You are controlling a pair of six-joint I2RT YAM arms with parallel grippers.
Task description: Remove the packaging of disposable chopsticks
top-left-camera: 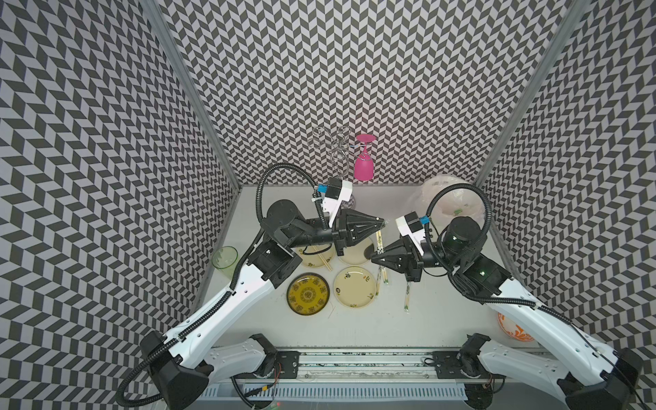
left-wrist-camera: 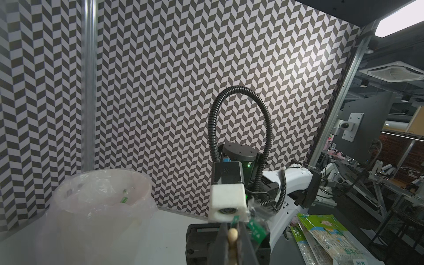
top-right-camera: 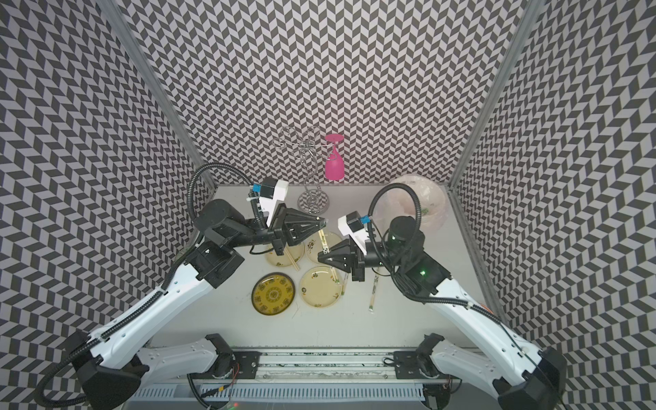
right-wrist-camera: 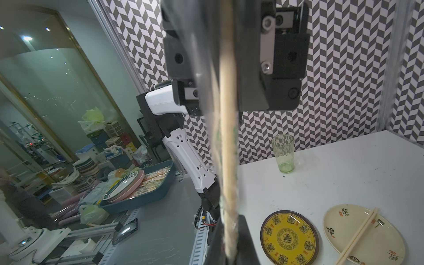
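Observation:
A wrapped pair of disposable chopsticks [top-left-camera: 379,242] stands nearly upright between the two grippers, in clear film with printed marks. My left gripper [top-left-camera: 382,224] is shut on its upper end; in the left wrist view a rounded wooden tip [left-wrist-camera: 232,235] shows between the fingers, with green-printed film [left-wrist-camera: 257,230] around it. Lower down, my right gripper [top-left-camera: 373,259] is shut on the packet's middle, and the packet's lower part sticks out beneath. In the right wrist view the chopsticks [right-wrist-camera: 228,145] rise from the right fingertips toward the left gripper, loose film beside them.
Cream plates [top-left-camera: 355,287] and a yellow-brown plate [top-left-camera: 308,294] lie below, one bearing bare chopsticks [right-wrist-camera: 358,236]. Another packet [top-left-camera: 407,298] lies to the right. A lined bin [top-left-camera: 437,188] stands back right, a green glass [top-left-camera: 224,257] at left, a cup rack with a pink goblet [top-left-camera: 363,166] behind.

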